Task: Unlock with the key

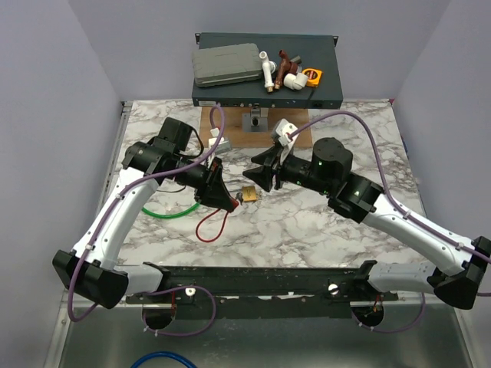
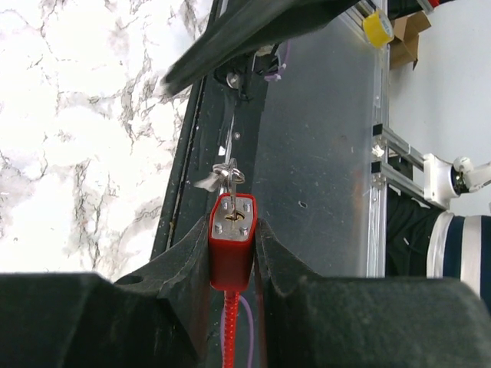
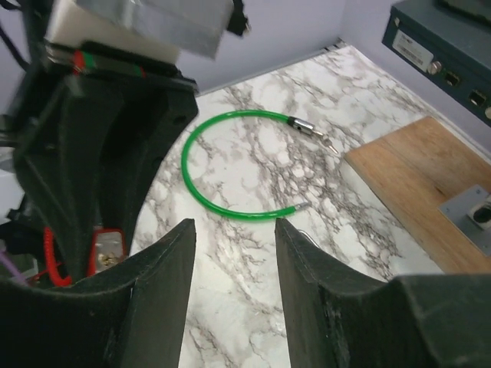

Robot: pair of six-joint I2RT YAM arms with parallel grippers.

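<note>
My left gripper (image 1: 226, 199) is shut on a red padlock, with a key in its keyhole and a red cord hanging from it. My right gripper (image 1: 267, 172) is part open to the right of it, with nothing seen between its fingers. A small brass padlock (image 1: 249, 194) lies on the marble between and below the grippers. A metal latch piece (image 3: 472, 207) is fixed on the wooden board (image 3: 406, 176) at the back.
A dark shelf (image 1: 322, 54) with a grey case (image 1: 226, 65), pipe fittings and a tape measure stands at the back. A green hose (image 3: 192, 172) lies at the left. The marble (image 1: 322, 238) at front right is clear.
</note>
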